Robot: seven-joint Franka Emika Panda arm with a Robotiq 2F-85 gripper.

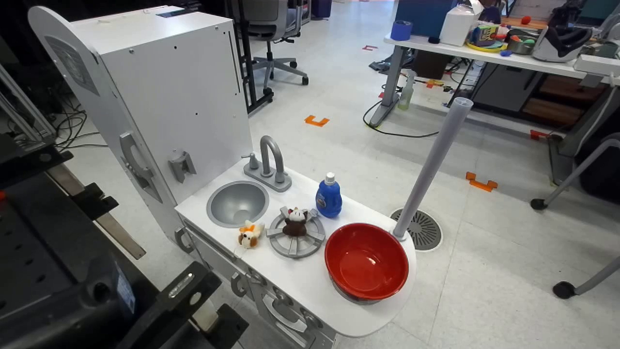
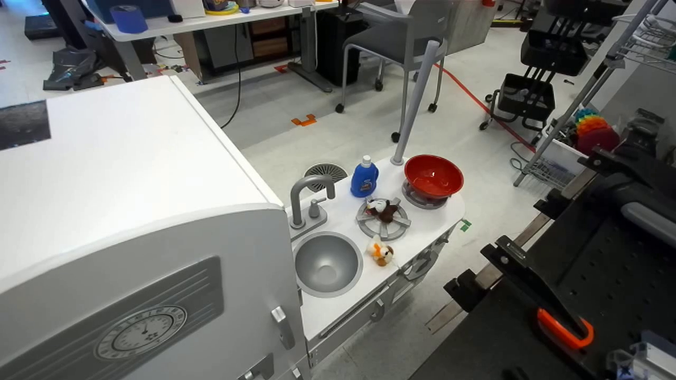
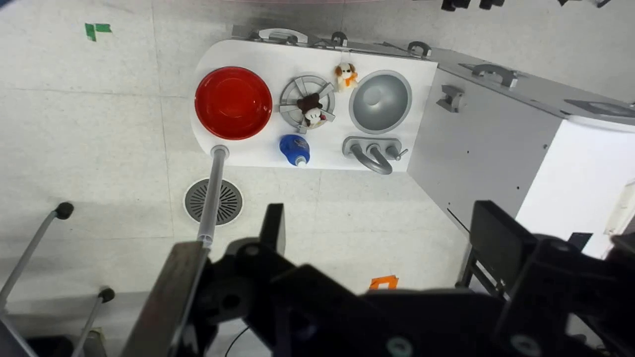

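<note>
My gripper stands open in the wrist view, its two dark fingers wide apart with only floor visible between them. It is well away from the toy kitchen's counter. On that counter sits a red bowl, empty, at the rounded end. A brown and white plush toy lies on the grey burner. Between the burner and the sink is a small white and brown plush dog with orange at its neck. A blue bottle with a white cap stands upright at the counter's back edge.
A grey faucet rises behind the sink. The tall white fridge unit borders the counter on the sink side. A grey post stands up beside the bowl. Bare white counter shows along the front.
</note>
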